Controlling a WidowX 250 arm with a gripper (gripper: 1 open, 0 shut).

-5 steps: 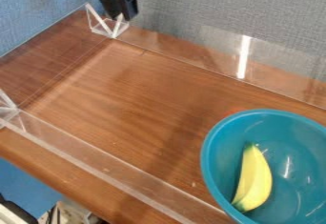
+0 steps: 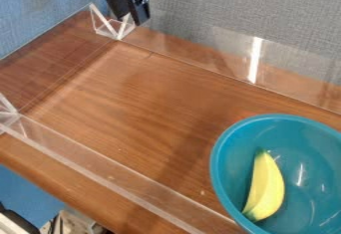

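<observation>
A yellow banana lies inside a teal bowl at the lower right of the wooden surface. My black gripper hangs at the top, above the back left corner, far from the bowl; it is open, with nothing seen between its fingers. Its upper part is cut off by the top edge of the view.
The wooden board is bare in the middle. Clear plastic walls and corner brackets border it along the front left and back. Grey and blue textured walls stand behind it.
My gripper has shifted slightly to the right and down over the last second. The banana and bowl have not moved.
</observation>
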